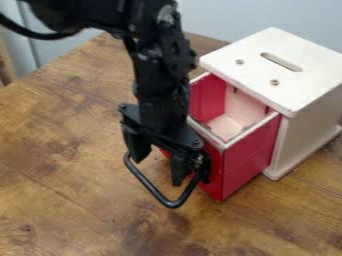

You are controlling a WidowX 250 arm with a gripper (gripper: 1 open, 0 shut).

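My black gripper [160, 138] hangs low in front of the red drawer [247, 160], over the black looped handle [174, 200] on its front, and hides part of that front. Whether the fingers are shut or hold the handle is unclear. The drawer stands pulled out of a white wooden box [287, 75] with a slot and two screws on top; its pale interior shows nothing inside.
The wooden table [67, 190] is clear on the left and in front. A pale wall [207, 18] runs behind the box at the back.
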